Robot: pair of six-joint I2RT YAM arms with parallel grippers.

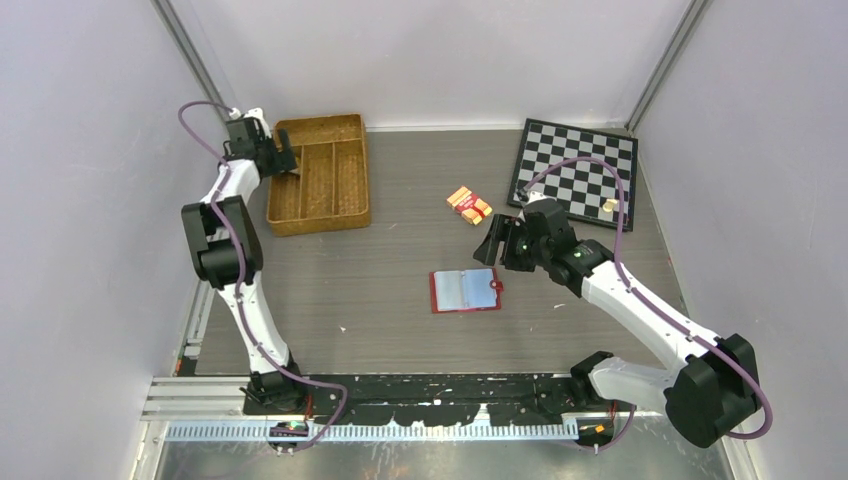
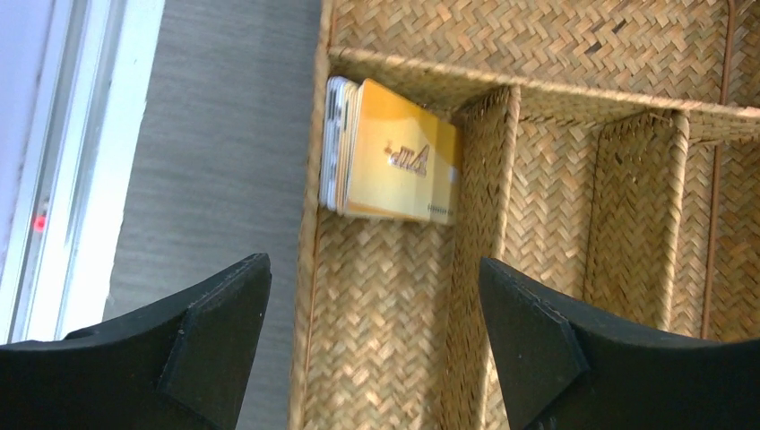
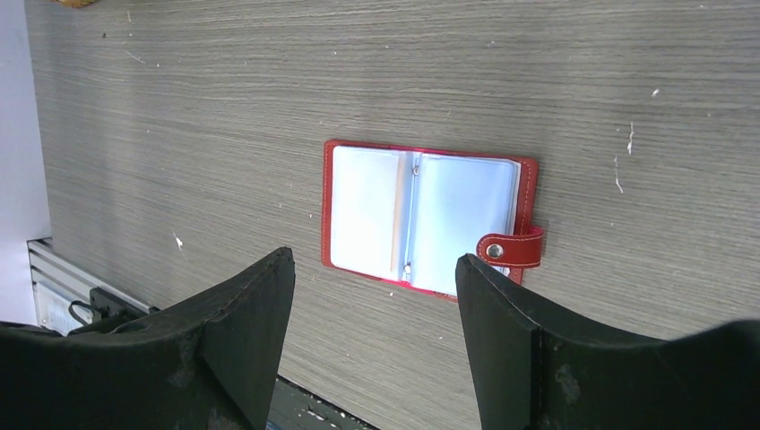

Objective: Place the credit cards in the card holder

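Note:
A stack of credit cards (image 2: 394,152), the foremost one yellow, leans in the far end of the left compartment of the woven basket (image 2: 506,179). My left gripper is open above that compartment, its fingers wide apart and nothing between them; the cards lie beyond its fingertips. On the table's middle lies the card holder (image 3: 412,215), red-edged and spread open with clear sleeves and a strap on its right side. My right gripper hovers above the holder, fingers apart and empty. In the top view the left gripper (image 1: 286,158) mostly hides the cards.
A small red and yellow box (image 1: 469,205) lies behind the card holder. The checkered board (image 1: 575,170) stands at the back right. Bare table (image 1: 390,240) stretches between the basket and the holder.

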